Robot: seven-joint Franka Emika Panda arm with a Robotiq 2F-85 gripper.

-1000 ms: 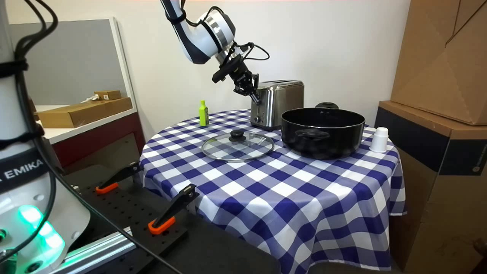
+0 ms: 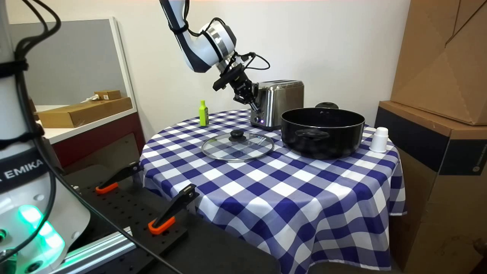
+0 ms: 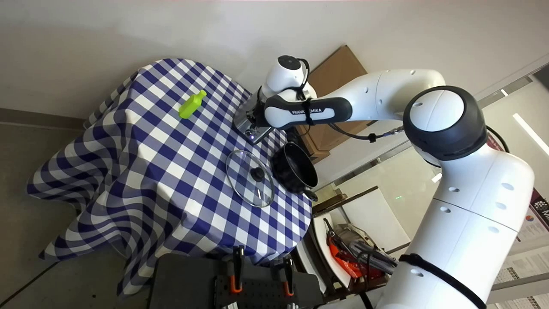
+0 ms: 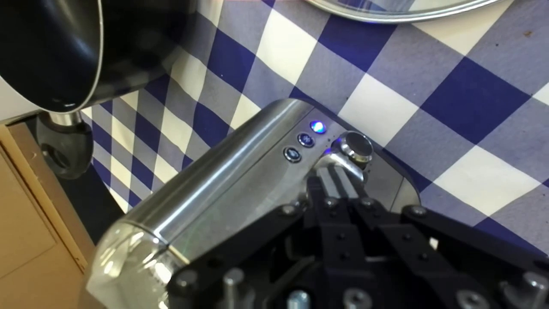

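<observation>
A silver toaster (image 2: 286, 102) stands at the back of the checkered table. My gripper is shut at its front face, the fingertips against or just over the toaster's lever (image 4: 342, 162), just above the round knob (image 4: 356, 147). Nothing shows between the fingers. Beside the knob is a row of small buttons, and one button (image 4: 318, 127) glows blue. The lever looks low on its track, close to the knob; the fingers partly hide it. The slots on top cannot be seen into.
Right of the toaster sits a black pot (image 2: 323, 134). A glass lid (image 2: 238, 146) with a black knob lies in front. A green bottle (image 2: 203, 114) stands at left, white cups (image 2: 379, 139) at the right edge. The table's front is clear.
My gripper has moved down along the toaster's front face, toward the knob. A light now glows on the toaster's panel where none showed before.
</observation>
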